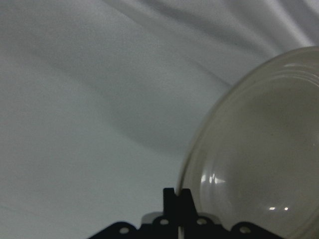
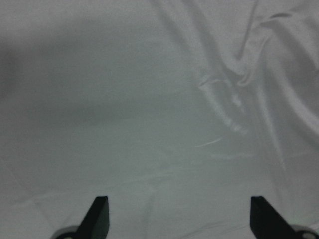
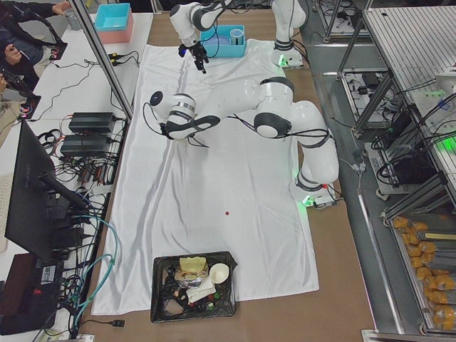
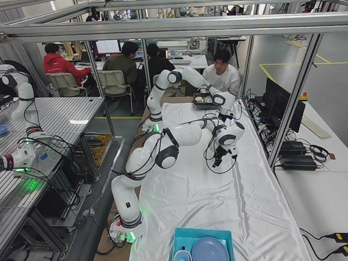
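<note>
In the left wrist view, a pale glossy round dish [image 1: 259, 149] fills the right side, with my left gripper shut on its rim. That gripper and dish are largely hidden by the arms in both camera views. My right gripper stands open over the white cloth [image 2: 159, 124], with nothing between its fingertips in the right wrist view; it shows as a black gripper [image 4: 218, 159] in the camera right view.
A blue bin [image 4: 179, 234] with a plate and cup sits at one table end, a black tray [image 3: 157, 285] with mixed items at the other. Much of the cloth between is clear. A monitor and metal posts line one side.
</note>
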